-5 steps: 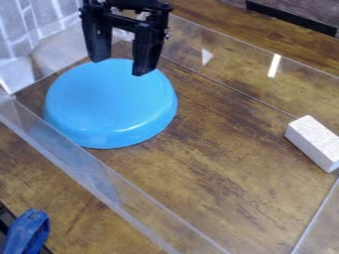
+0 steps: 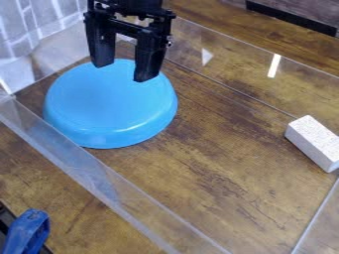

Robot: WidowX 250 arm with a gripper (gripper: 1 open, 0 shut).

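My black gripper [image 2: 127,55] hangs at the top left, above the back part of a round blue dome-like object [image 2: 109,107]. Its two dark fingers point down and stand apart, with nothing visible between them. Whether the fingertips touch the blue object cannot be told from this view.
A white speckled block [image 2: 314,143] lies on the wooden floor [image 2: 212,179] at the right. A blue item [image 2: 27,233] sits at the lower left, beyond the clear wall [image 2: 106,198]. The middle and right of the wooden area are mostly clear.
My gripper has shifted slightly to the right and a little downward. The blue object and white block stay where they were.
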